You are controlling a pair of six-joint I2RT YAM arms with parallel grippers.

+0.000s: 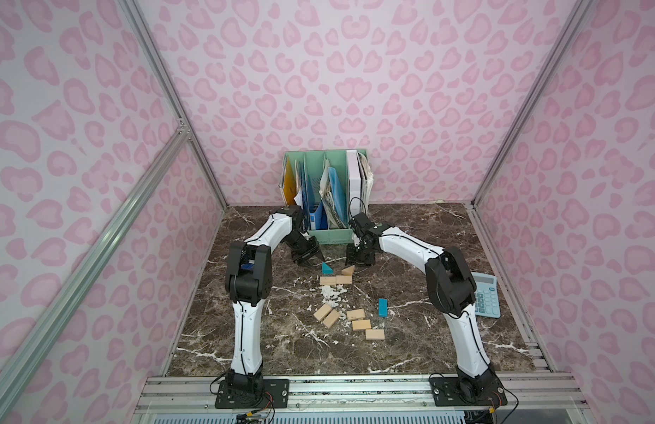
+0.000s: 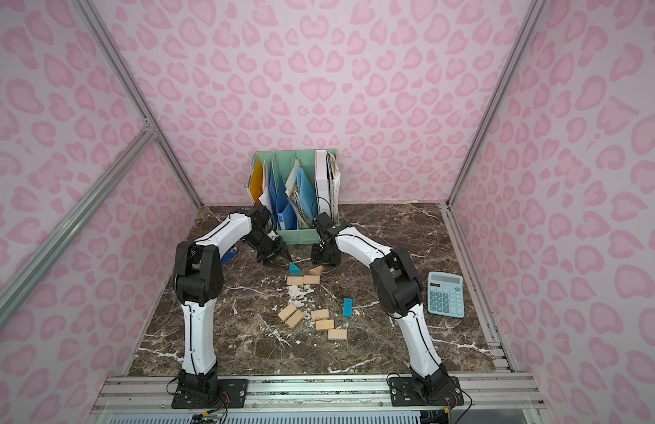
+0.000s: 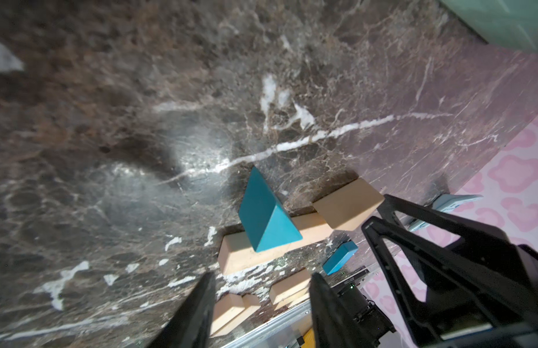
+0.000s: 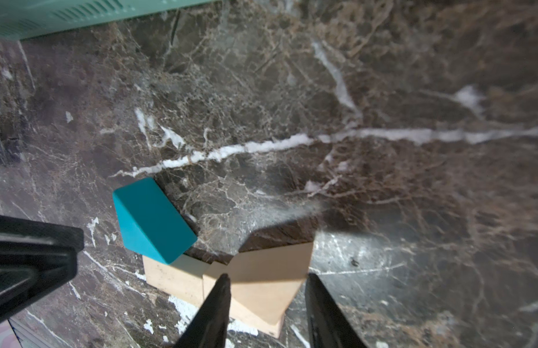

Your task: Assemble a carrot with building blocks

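Two wooden rectangular blocks (image 1: 335,280) lie end to end behind the middle of the table. A teal triangular block (image 3: 267,215) stands against the left one's far side. By the right one rests a wooden triangular block (image 4: 271,277). My left gripper is part open just behind and left of the teal triangle, with nothing between its fingers. In the right wrist view, my right gripper is part open over the wooden triangle, which shows between its fingers; whether they touch it I cannot tell.
Several loose wooden blocks (image 1: 361,325) and a blue rectangular block (image 1: 382,307) lie nearer the front. A green file holder (image 1: 334,238) stands right behind the grippers. A calculator (image 2: 446,294) sits at the far right; the table between it and the right arm is clear.
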